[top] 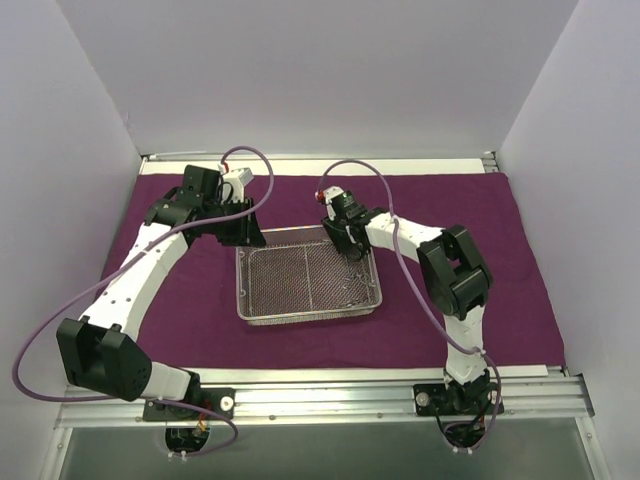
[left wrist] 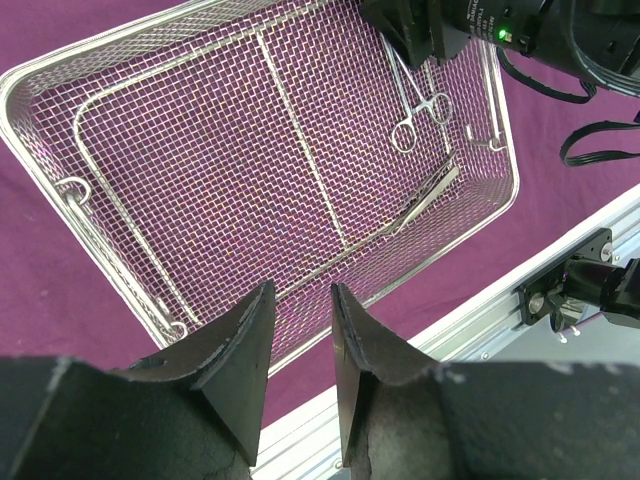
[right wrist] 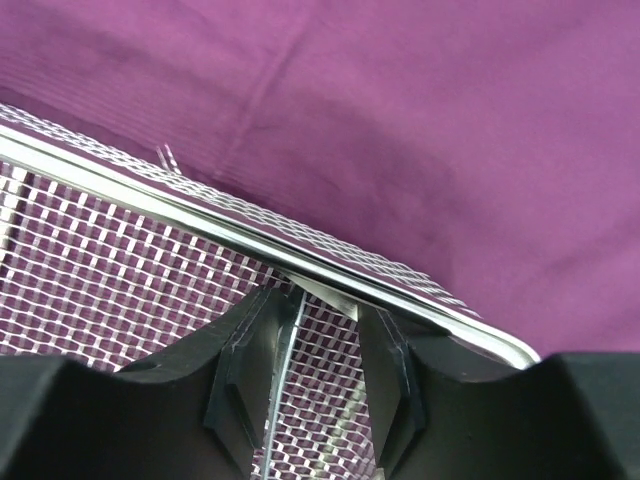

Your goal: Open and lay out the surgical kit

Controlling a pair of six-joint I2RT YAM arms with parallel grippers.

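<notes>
The wire mesh tray (top: pixel 280 280) sits in the middle of the purple cloth. A scissor-like instrument lies in its right part, with a flat metal instrument (left wrist: pixel 430 200) along one side. My right gripper is down inside the tray at its back right rim, fingers apart around a thin metal instrument; whether it grips it I cannot tell. My left gripper (top: pixel 250 238) hangs over the tray's back left corner, fingers parted, nothing between them.
Purple cloth (top: pixel 460 210) is clear on both sides of the tray. White walls surround the back and sides; a metal rail (top: pixel 320 395) runs along the front.
</notes>
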